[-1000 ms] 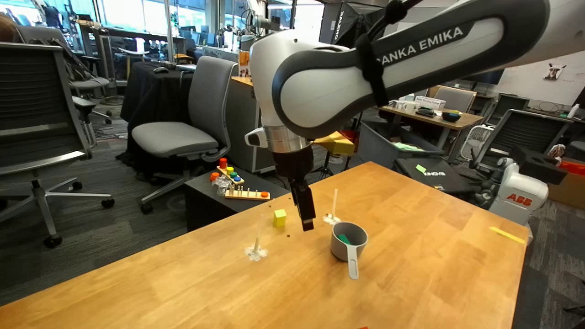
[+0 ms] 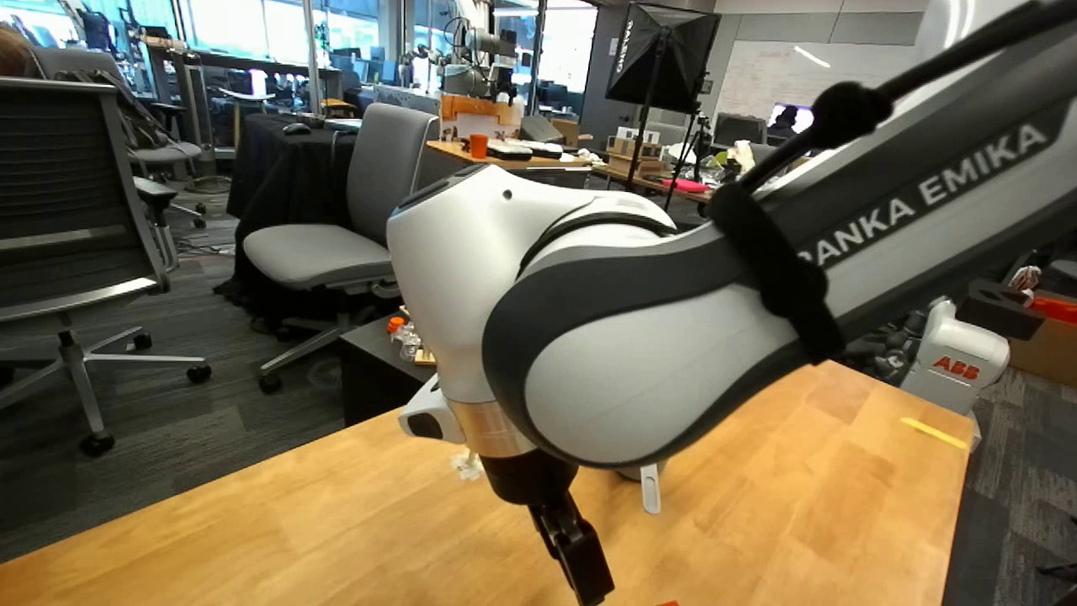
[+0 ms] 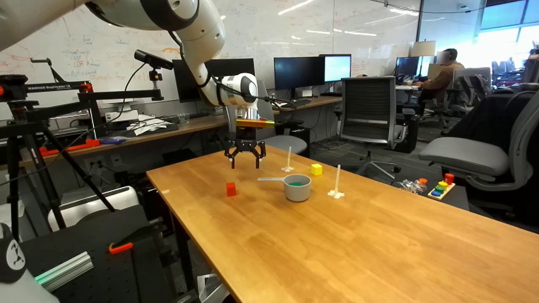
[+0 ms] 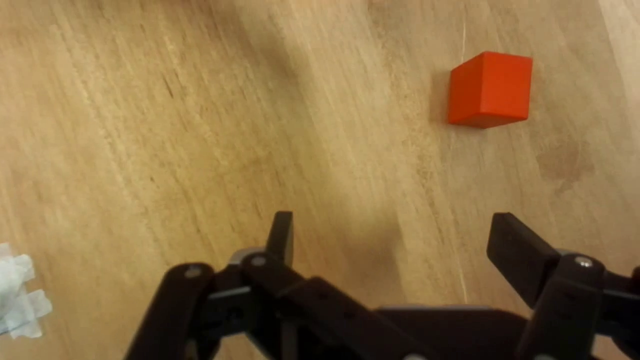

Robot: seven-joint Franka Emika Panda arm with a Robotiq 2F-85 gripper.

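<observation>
My gripper stands open above the wooden table, its two dark fingers wide apart with only bare wood beneath them. A red cube lies on the table ahead and to the right of the fingers in the wrist view. In exterior view 2 the red cube sits below and in front of my raised gripper. A grey cup with a long handle stands to its right, something green inside. A yellow cube rests farther back. In exterior view 1 my arm hides most of the cup.
Two thin upright sticks rise from white taped bases: one stick behind the cup, another stick to its right. The front and right of the table are clear. Toy pieces lie on a side stand off the table.
In exterior view 1, my arm has come lower and nearer the camera, away from the yellow cube. It now covers the yellow cube and most of the cup, which both showed before.
</observation>
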